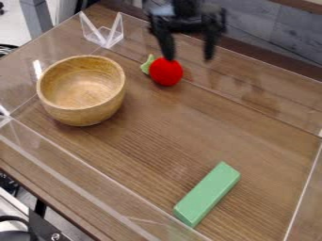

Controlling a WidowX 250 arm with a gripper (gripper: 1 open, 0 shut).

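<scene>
The dark gripper (187, 36) is at the top centre of the camera view, blurred, above and behind a red ball (167, 72). It is open. The red ball rests on the wooden table, with a small light green piece (147, 64) touching its upper left side.
A wooden bowl (82, 111) sits at the left. A green block (208, 194) lies at the lower right. A clear plastic object (104, 30) is at the upper left. The middle and right of the table (251, 122) are otherwise bare.
</scene>
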